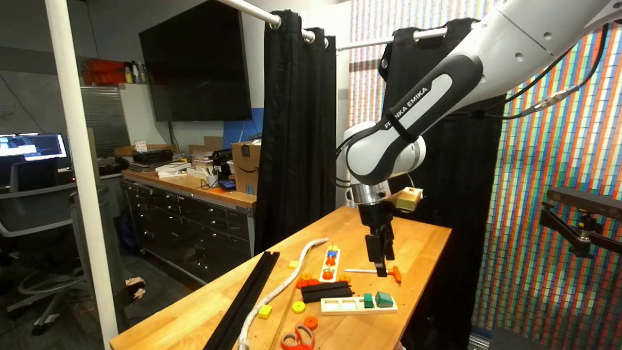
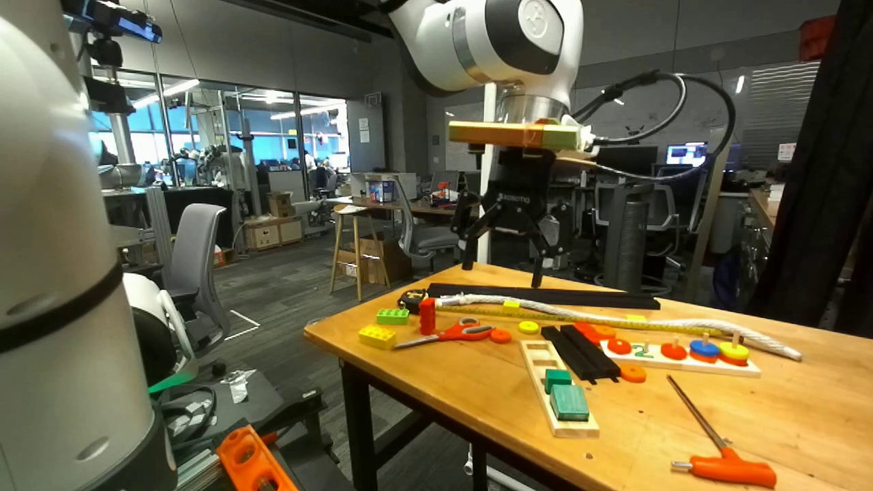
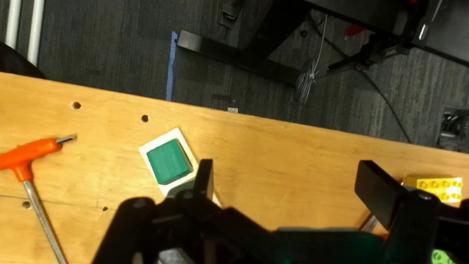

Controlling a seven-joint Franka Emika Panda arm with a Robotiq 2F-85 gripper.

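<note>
My gripper [image 2: 502, 274] hangs open above the table, pointing down, with nothing between its fingers. In the wrist view, the left finger [image 3: 205, 176] partly covers a pale wooden tray [image 3: 178, 136]. A large green block [image 3: 169, 162] sits at that tray's end; a smaller green block [image 2: 557, 378] stands beside it in exterior view 2, while the tray's other compartments look empty. An orange-handled hex key [image 3: 33, 154] lies left of the tray in the wrist view. Exterior view 1 shows the gripper [image 1: 382, 262] in front of that tool's shaft, well clear of the tabletop.
Scissors [image 2: 464, 330], a yellow brick [image 2: 377, 336], a green brick [image 2: 393, 316] and a red piece [image 2: 427, 316] lie near one table corner. Black strips [image 2: 579, 352], a peg board [image 2: 683, 360] with rings and a pale rope [image 2: 573, 312] occupy the middle.
</note>
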